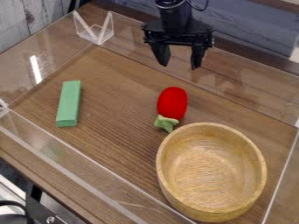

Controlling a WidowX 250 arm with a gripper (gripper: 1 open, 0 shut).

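Note:
My gripper (177, 48), dark and open, is at the top centre of the view, over the back of the wooden table. Below it lies a red oval object with a green leafy end (172, 104), just above a yellow bowl (211, 175). A green block (69, 103) lies on the left.
The wooden table (111, 149) has clear room in the middle and on the right. A clear plastic item stands near the upper left edge. A dark cable shows at the bottom left corner.

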